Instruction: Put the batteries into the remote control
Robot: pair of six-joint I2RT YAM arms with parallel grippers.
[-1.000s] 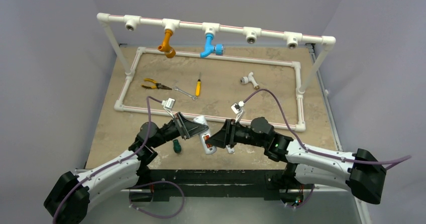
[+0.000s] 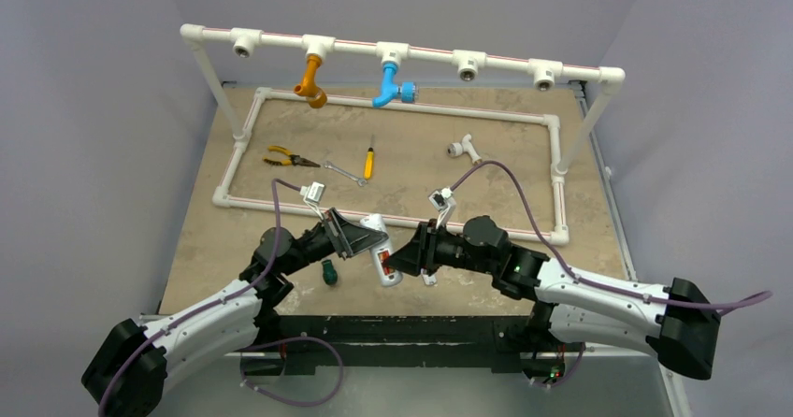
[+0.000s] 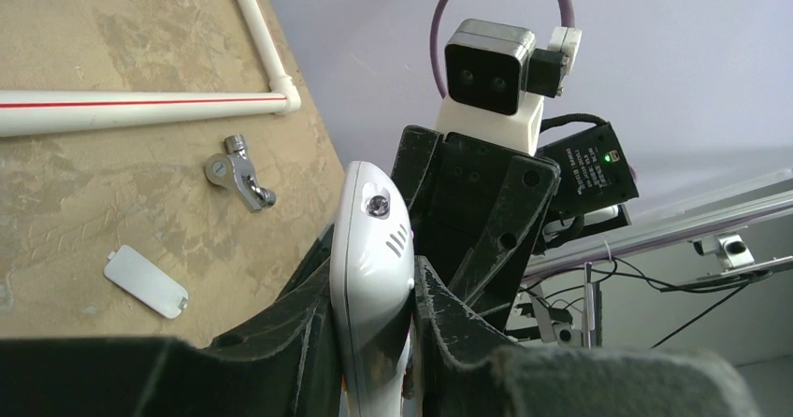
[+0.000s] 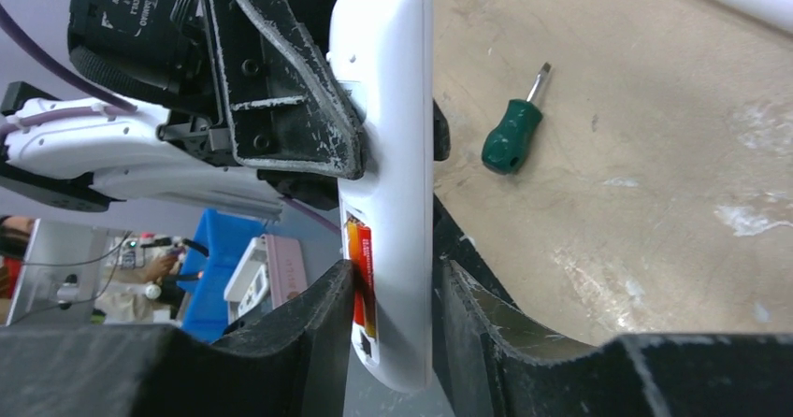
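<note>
Both grippers hold the white remote control (image 2: pixel 379 265) upright in the air at the front centre. My left gripper (image 2: pixel 374 235) is shut on its top end (image 3: pixel 372 249). My right gripper (image 2: pixel 397 263) is shut on its lower part (image 4: pixel 397 277). The battery compartment shows red-and-orange batteries (image 4: pixel 361 277) inside, partly hidden by my right fingers; whether they are fully seated I cannot tell. A loose white battery cover (image 3: pixel 145 281) lies on the table below.
A green screwdriver (image 4: pixel 510 136) and a metal fitting (image 3: pixel 234 171) lie nearby. Pliers (image 2: pixel 292 158), a wrench (image 2: pixel 346 173) and a yellow screwdriver (image 2: pixel 369 163) lie inside the white pipe frame (image 2: pixel 555 193).
</note>
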